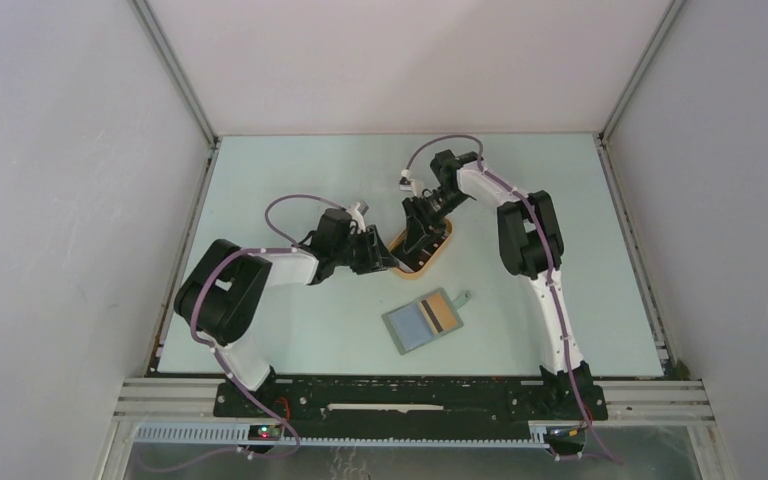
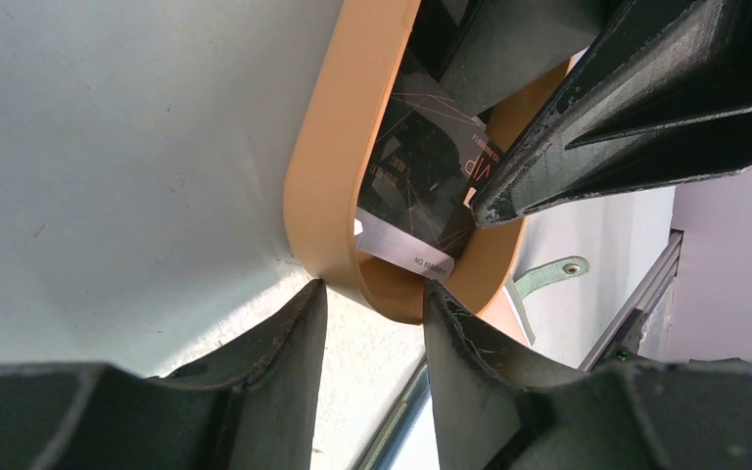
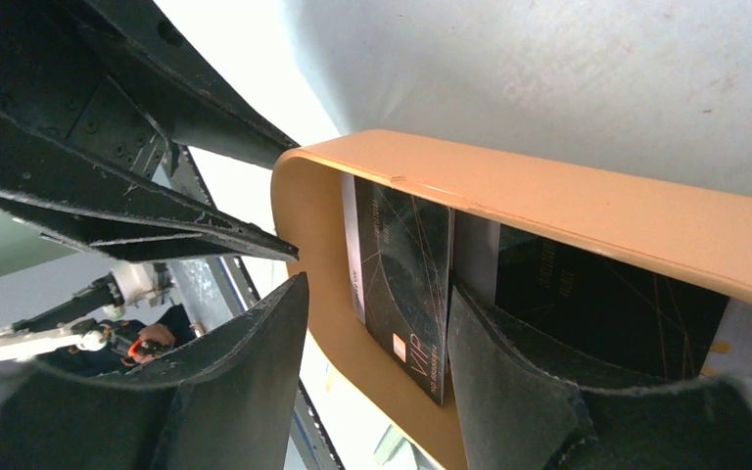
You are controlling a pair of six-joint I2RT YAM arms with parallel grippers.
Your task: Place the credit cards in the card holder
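Note:
An orange oval tray (image 1: 408, 273) holds dark VIP cards, also seen upright-leaning in the right wrist view as a black card (image 3: 399, 264) with a pale edge. My left gripper is part open at the tray's near end, its fingertips by the rim. My right gripper reaches into the tray, part open, one fingertip against the VIP card's edge. An open card holder (image 1: 422, 320), grey-green with blue and tan panels and a strap, lies nearer the table's front.
The pale table (image 1: 600, 280) is clear to the sides. A back wall and side rails bound it. Both arms meet close over the tray at the centre.

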